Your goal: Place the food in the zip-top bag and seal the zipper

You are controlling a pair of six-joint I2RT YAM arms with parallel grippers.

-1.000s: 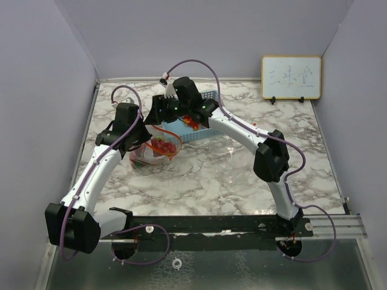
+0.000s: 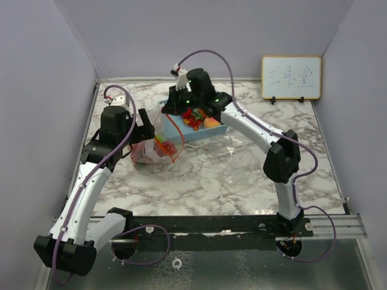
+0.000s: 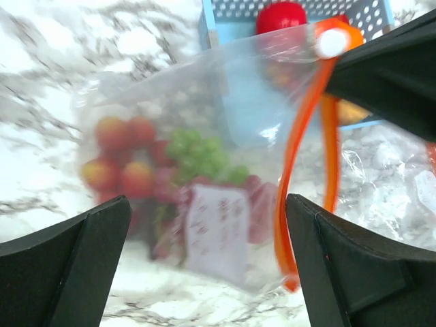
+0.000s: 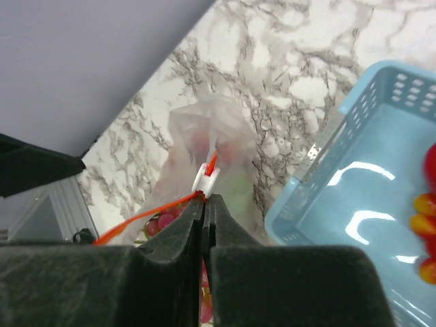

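The clear zip bag (image 2: pixel 151 151) holds red and green fruit (image 3: pixel 197 153), seen through its film in the left wrist view. An orange zipper (image 3: pixel 297 150) edges its mouth, and the two strips stand apart. At the zipper's upper end is a white slider (image 4: pixel 206 178), right at the tips of my right gripper. That gripper is shut on the zipper end and holds it raised. My left gripper is open; its fingers (image 3: pixel 71 255) stand apart over the bag, one close beside the orange strip.
Behind the bag sits a blue basket (image 4: pixel 289 211) with several more food pieces, among them a red one (image 3: pixel 281 16). A whiteboard (image 2: pixel 291 77) stands at the back right. The marble table's (image 2: pixel 181 199) front is mostly clear, and on its right another clear zip bag lies flat and empty.
My right gripper has moved to the right with the zipper end. The left gripper has shifted left and up, away from the bag's mouth. The orange loop is now narrower and more upright.
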